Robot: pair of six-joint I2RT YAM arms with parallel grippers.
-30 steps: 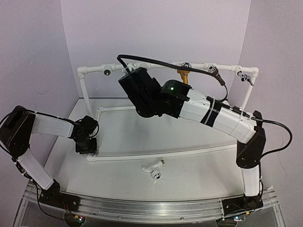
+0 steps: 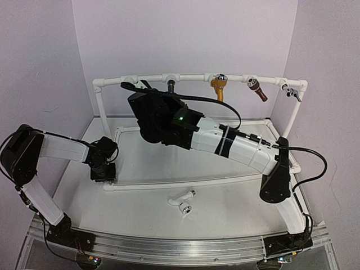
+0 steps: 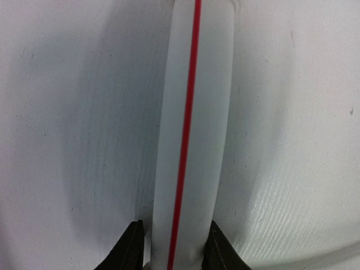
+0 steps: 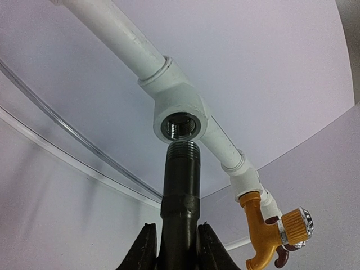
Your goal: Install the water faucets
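A black faucet (image 4: 181, 205) stands between the fingers of my right gripper, which is shut on it. Its threaded end points at the open threaded socket of a white pipe tee (image 4: 179, 104) and lies just outside that hole; whether it touches the rim I cannot tell. From the top, the arm hides most of the faucet, though its dark end (image 2: 171, 85) shows below the upper bar. At the frame's lower left corner, my left gripper has a finger on each side of a white pipe (image 3: 194, 112) with a red stripe and is shut on it. A white faucet (image 2: 181, 201) lies on the table.
An orange faucet (image 2: 219, 87), a brown faucet (image 2: 257, 89) and a silver faucet (image 2: 291, 92) hang on the upper bar to the right. Another tee (image 2: 129, 80) is on the left. Bare table (image 2: 242, 205) surrounds the white faucet.
My right arm has swung left along the upper bar. The left arm and white faucet look still.
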